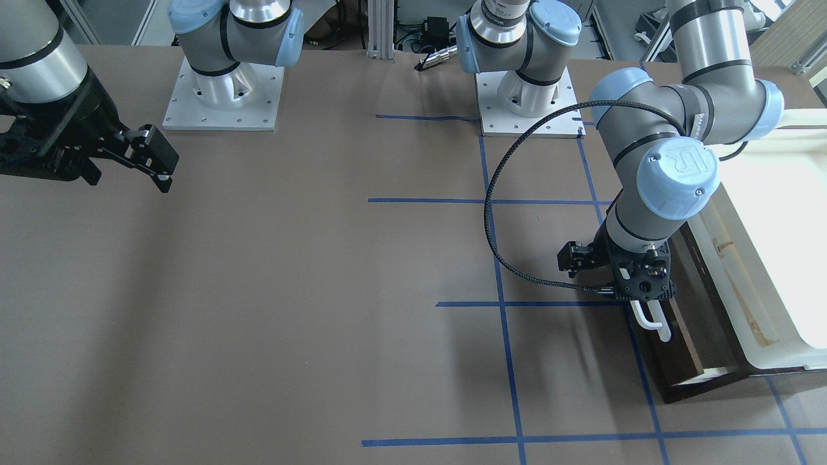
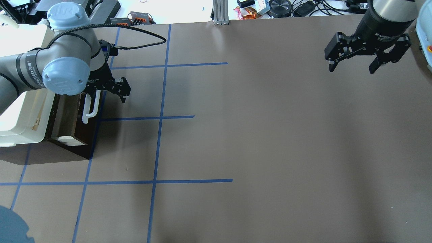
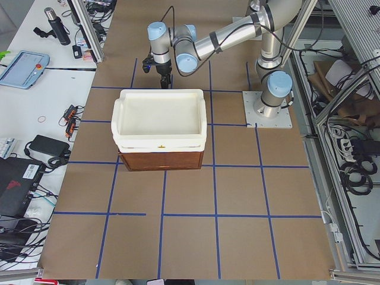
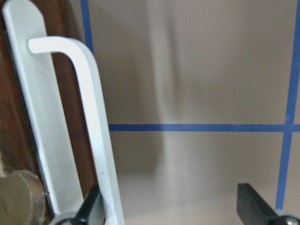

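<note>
My gripper is lowered at the front of a dark wooden drawer cabinet topped by a white tray. In the left wrist view the fingers are spread wide, one beside the white handle on the drawer and the other over bare table. The gripper is open; whether it touches the handle I cannot tell. In the top view the handle shows below the gripper, partly covered by it.
Other arms stand around the table, including a black gripper on the far side. The gridded table beside the cabinet is clear. A black cable loops out from my arm.
</note>
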